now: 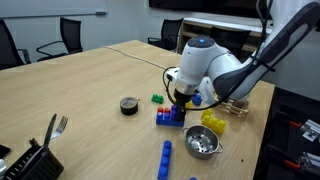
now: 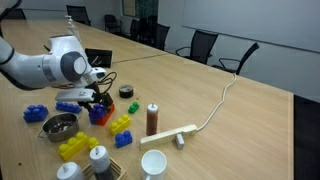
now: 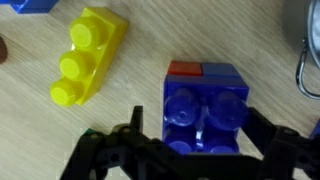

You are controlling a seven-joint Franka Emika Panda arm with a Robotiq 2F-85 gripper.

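Observation:
A dark blue brick (image 3: 203,112) with round studs sits upright in the wrist view. A strip of red brick (image 3: 186,68) shows at its far edge, at a lower level. My gripper is open, with one dark finger to each side of the blue brick; whether either finger touches it cannot be told. In exterior view 1 the gripper is low over the blue and red bricks (image 1: 168,117) and partly hides them. From the other side, a red brick (image 2: 98,118) shows below the gripper and the blue brick.
A metal pot (image 1: 202,141) stands close by, its rim and handle (image 3: 302,70) near the gripper's right side. A yellow brick (image 3: 90,55) lies to the left. A long blue brick (image 1: 165,160) and a wooden rack (image 2: 120,165) are nearby. The table's far left half is largely clear.

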